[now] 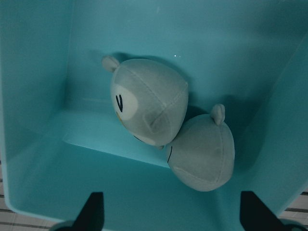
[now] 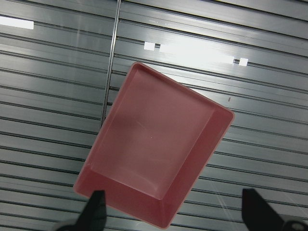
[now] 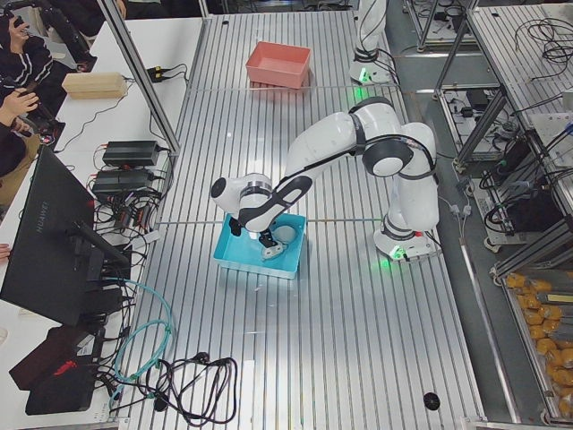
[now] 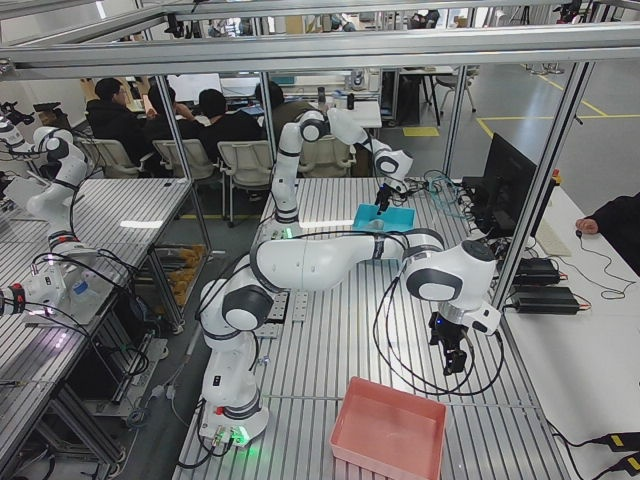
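Note:
A blue bin [image 3: 235, 264] holds two grey plush toys, seen closely in the left wrist view: one with a face [image 1: 149, 101] and a rounder one [image 1: 202, 151] touching it at lower right. My left gripper is open above them, fingers apart, nothing between. My right gripper stands open and empty above and beside an empty red bin [image 2: 149, 134], at the far end of the table in the camera left view.
A monitor [image 3: 49, 233] and black power units line the side table. Loose cables [image 3: 201, 394] lie at the near left corner. The slatted table between the bins is mostly clear.

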